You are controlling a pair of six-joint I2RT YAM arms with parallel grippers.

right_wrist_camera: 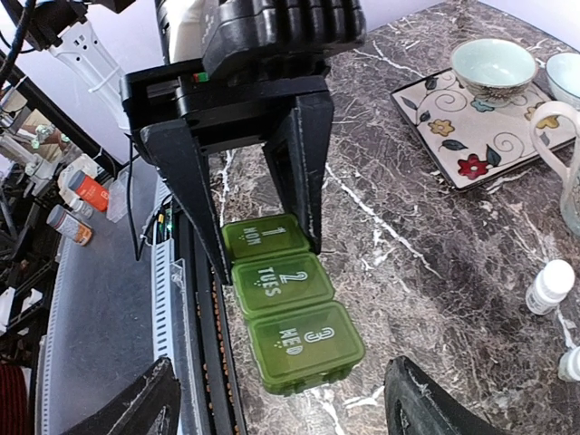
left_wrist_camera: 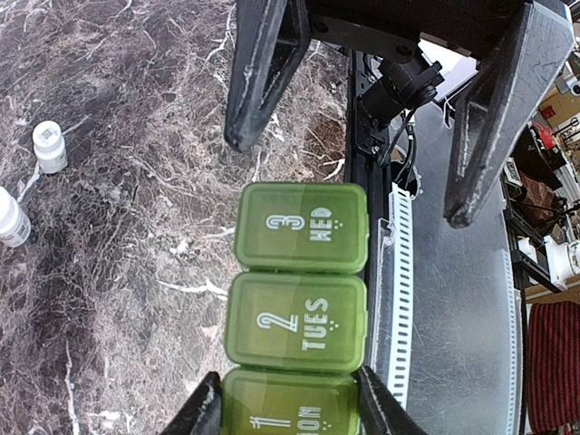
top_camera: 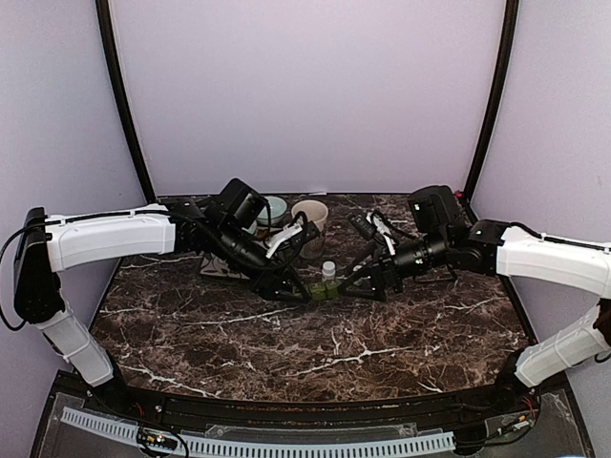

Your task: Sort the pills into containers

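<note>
A green pill organizer (top_camera: 325,291) is held above the table at centre, its lids marked 1 MON, 2 TUES (left_wrist_camera: 294,322) and 3 WED (right_wrist_camera: 306,344). My left gripper is shut on its MON end. My right gripper is open at the WED end, its fingers either side and apart from it. A white pill bottle (top_camera: 328,272) stands behind the organizer; in the right wrist view it (right_wrist_camera: 548,288) is at the right, with a second bottle (right_wrist_camera: 571,364) partly cut off. No loose pills can be made out.
A flowered tray (right_wrist_camera: 426,113) with bowls (right_wrist_camera: 494,68) stands at the back left, beside a cream mug (top_camera: 310,212). The front of the marble table (top_camera: 239,353) is clear; its front edge is bordered by a dark rail.
</note>
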